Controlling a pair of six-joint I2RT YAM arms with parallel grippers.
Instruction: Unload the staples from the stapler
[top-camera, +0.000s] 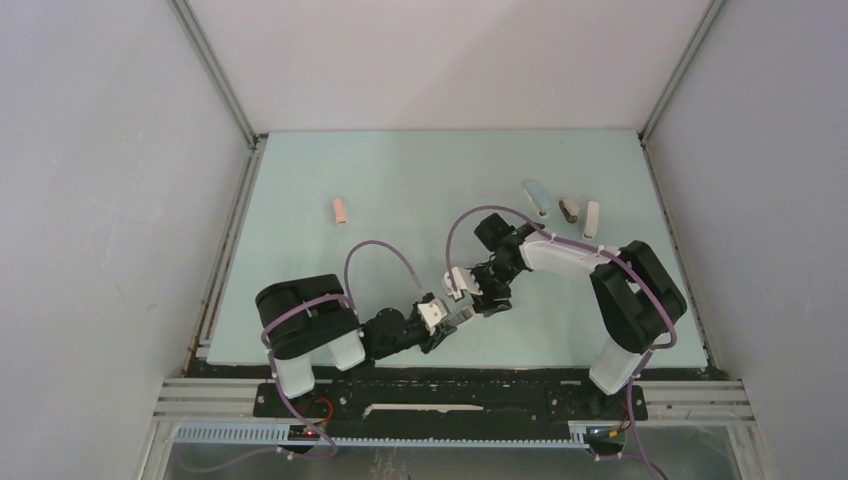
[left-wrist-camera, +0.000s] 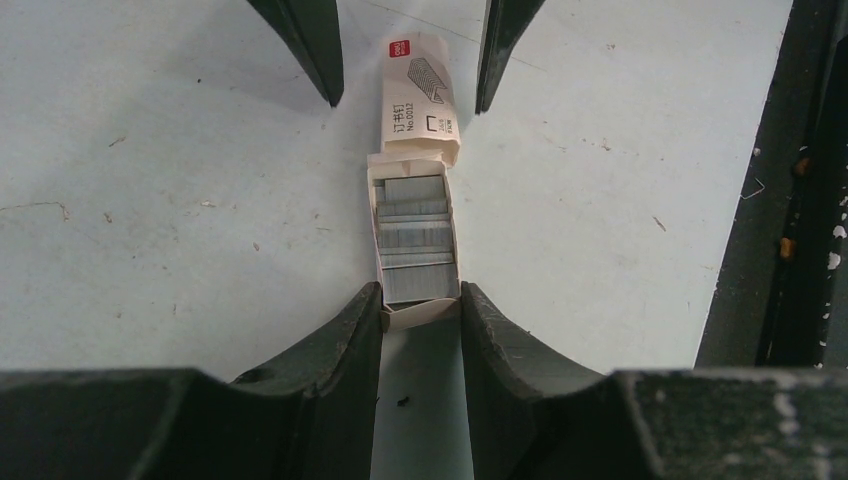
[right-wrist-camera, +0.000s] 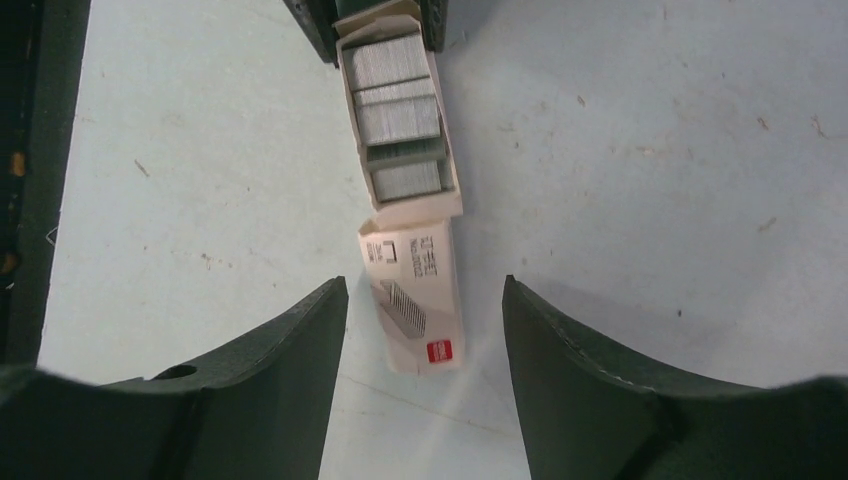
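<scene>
A pale staple tray (left-wrist-camera: 416, 236), its inside filled with grey staple strips (left-wrist-camera: 418, 283), lies in the middle of the left wrist view. My left gripper is shut on the tray's near end. Against the far end sits the printed cardboard sleeve (right-wrist-camera: 412, 300), mostly or wholly off the tray. My right gripper stands open around the sleeve, with a gap on both sides. From above, the tray (top-camera: 461, 316) is a small pale shape between the grippers. No stapler can be made out for certain.
At the back right lie a blue-and-white object (top-camera: 537, 198), a small brown-grey object (top-camera: 570, 209) and a pale block (top-camera: 591, 219). A pink block (top-camera: 339, 210) lies back left. Bare table (top-camera: 430, 180) spreads behind the arms. The front table edge is near the grippers.
</scene>
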